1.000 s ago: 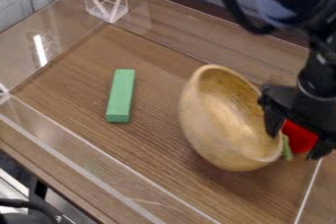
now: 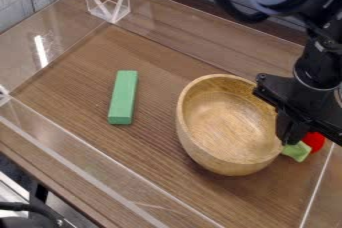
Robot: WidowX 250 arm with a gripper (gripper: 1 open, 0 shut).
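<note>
A wooden bowl (image 2: 221,122) lies on the table at centre right. My black gripper (image 2: 287,122) is at the bowl's right rim; its fingertips are hard to make out, and it looks shut, with nothing clearly between its fingers. Just right of the bowl, partly hidden by the gripper, lie a red object (image 2: 313,142) and a small pale green piece (image 2: 297,151).
A green bar (image 2: 123,97) lies on the left of the table. A clear wire-like holder (image 2: 108,2) is at the back left. The middle back of the table (image 2: 187,42) is clear.
The bowl has gone from tilted, under the gripper, to lying flatter, with more of the green object but less of the red one showing beside it.
</note>
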